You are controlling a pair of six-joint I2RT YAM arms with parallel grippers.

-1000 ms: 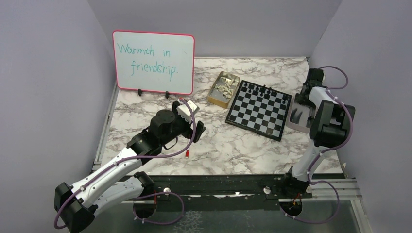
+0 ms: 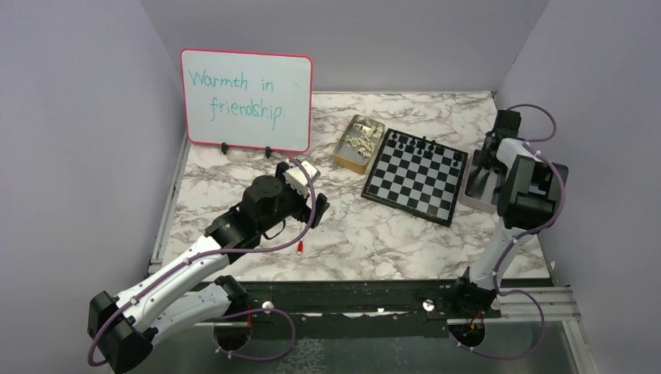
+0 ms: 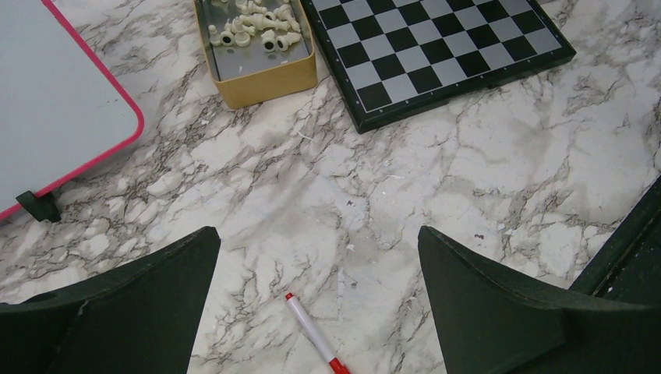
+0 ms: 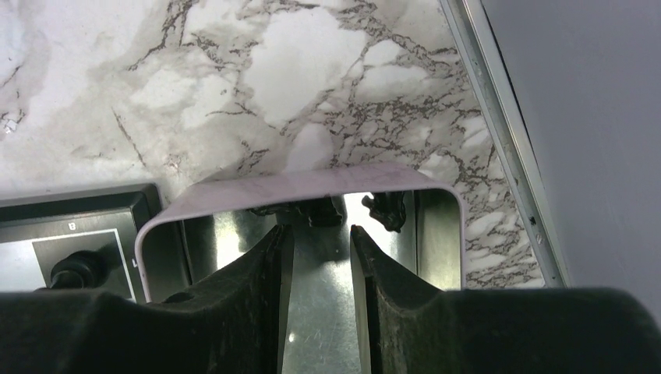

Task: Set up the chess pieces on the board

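Observation:
The chessboard [image 2: 407, 187] carries black pieces [image 2: 423, 151] along its back rows. My right gripper is over the tray [image 4: 312, 183] beside the board, its fingers part open with a narrow gap. A few dark pieces [image 4: 387, 211] lie at the tray's far end, beyond the fingertips; nothing shows between them. White pieces [image 3: 253, 23] lie loose in the tan box [image 3: 265, 93] left of the board. My left gripper hangs open and empty above the marble table, left of the board.
A whiteboard [image 2: 246, 93] with green writing stands at the back left. A marker [image 3: 312, 327] lies under the left gripper. The front middle of the table [image 2: 374, 249] is clear. A wall and metal rail border the right side.
The right arm has shifted very slightly over the tray. The left arm, board and white pieces look unchanged.

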